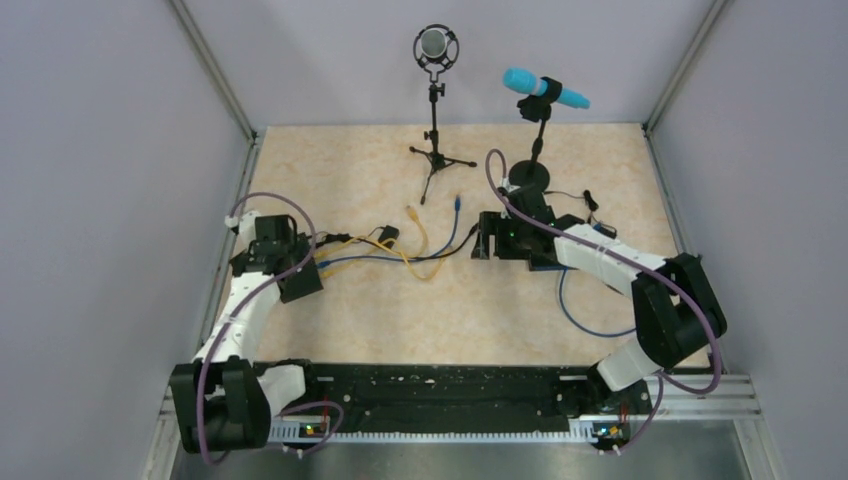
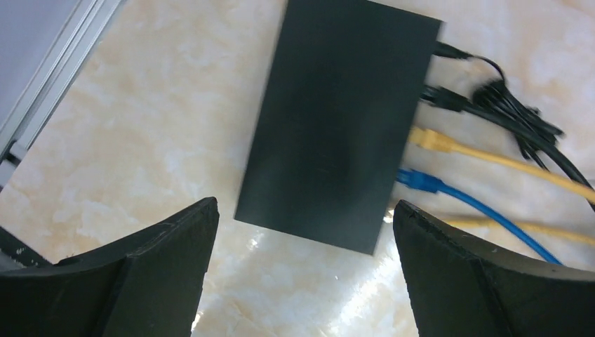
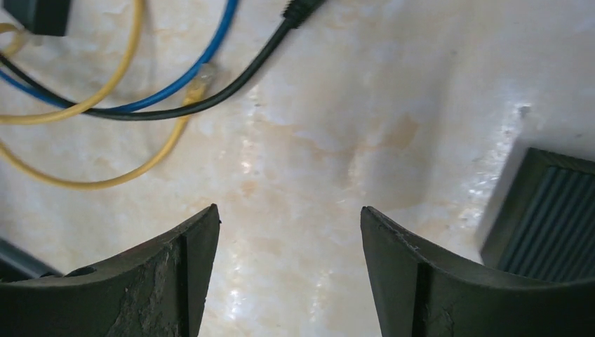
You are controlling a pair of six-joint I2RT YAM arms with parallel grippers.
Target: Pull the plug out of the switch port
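Note:
A black switch box (image 2: 330, 119) lies at the table's left, with black, yellow and blue cables along its right side; the blue plug (image 2: 421, 179) sits at that side between yellow ones. My left gripper is open over the box, nothing between its fingers. My right gripper stands open over bare table, right of the loose cable ends, with nothing between its fingers. A second black box (image 3: 540, 217) is at the right edge of the right wrist view, largely hidden by my right arm in the top view.
A microphone on a tripod (image 1: 436, 150) and a cyan microphone (image 1: 525, 82) on a round-based stand are at the back. A coil of black cable (image 2: 519, 116) lies by the left box. The front middle of the table (image 1: 430, 320) is clear.

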